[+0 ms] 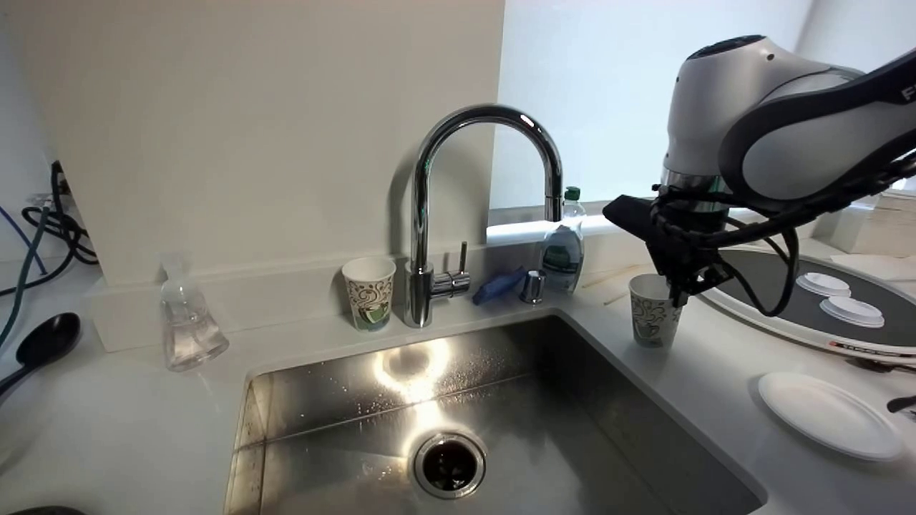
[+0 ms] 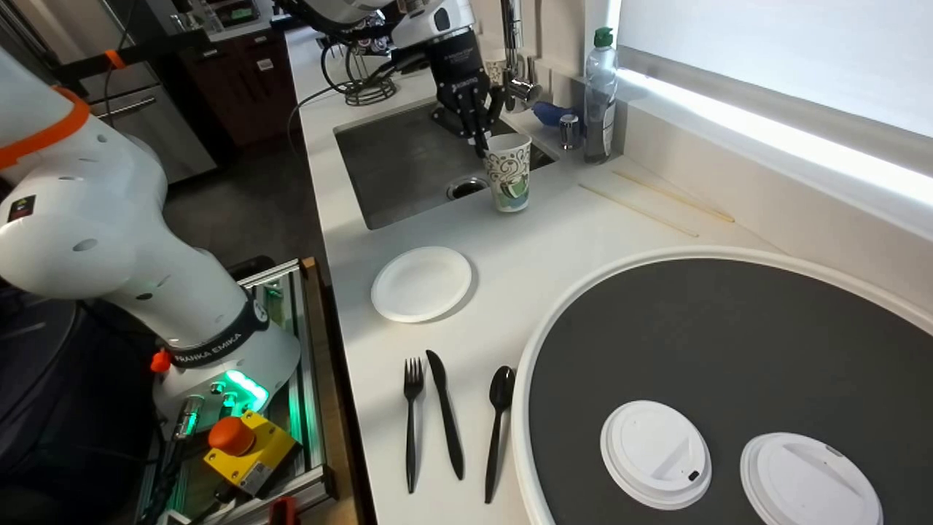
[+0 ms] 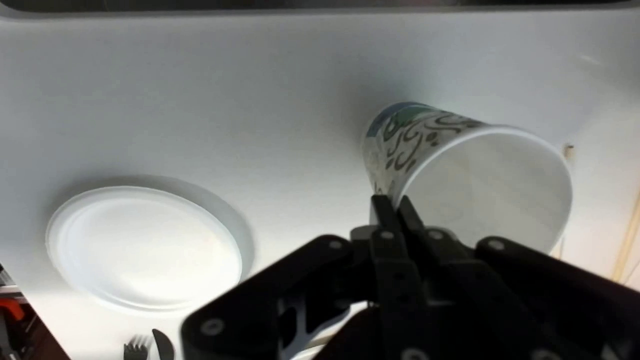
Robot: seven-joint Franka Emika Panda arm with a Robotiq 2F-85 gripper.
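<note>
A patterned paper cup [image 1: 653,319] is by the right edge of the sink, its mouth facing up. My gripper [image 1: 678,297] comes down at the cup's near side, its fingers shut at the rim. In the wrist view, the black fingertips [image 3: 381,208] meet on the rim of the cup [image 3: 414,141], and the thin wall seems pinched between them. Exterior view 2 shows the gripper [image 2: 482,147] on the sink side of the cup [image 2: 509,179]. Whether the cup's base touches the counter is hard to tell. Nothing shows inside the visible part of the cup.
A white plate [image 2: 421,284] and black cutlery [image 2: 446,411] lie on the counter. Beyond is a round grey board [image 2: 700,341] with two lids. Beside the sink [image 1: 515,446] rise a faucet [image 1: 421,206], a second cup [image 1: 370,296] and a soap bottle [image 1: 563,253].
</note>
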